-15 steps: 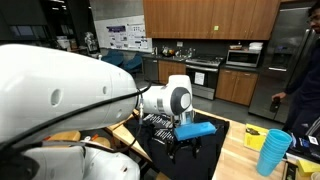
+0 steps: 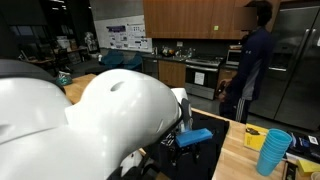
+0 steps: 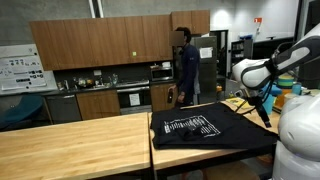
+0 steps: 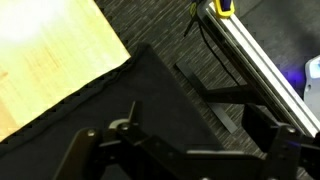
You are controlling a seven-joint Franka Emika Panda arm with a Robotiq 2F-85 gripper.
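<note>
My gripper stands open in the wrist view, its dark fingers (image 4: 122,138) wide apart with nothing between them. Below it lie a black cloth (image 4: 75,125) and the corner of a pale wooden table (image 4: 50,50). From exterior view 1, the gripper (image 2: 187,158) with its blue part shows over the black-covered area, beside the white arm. The second exterior view shows the black cloth (image 3: 170,127) spread across the table's right part, with a small dark shape on it too small to identify.
A person (image 2: 250,65) stands at the table's far side. To the right are a blue cup (image 2: 272,152) and yellow items (image 2: 254,137). A metal rail (image 4: 262,65) runs past the table corner. The wooden table's left part (image 3: 75,145) is bare.
The person has come in from the right edge and now stands behind the table. The white arm has shifted and covers more of exterior view 1, and the gripper looks slightly turned.
</note>
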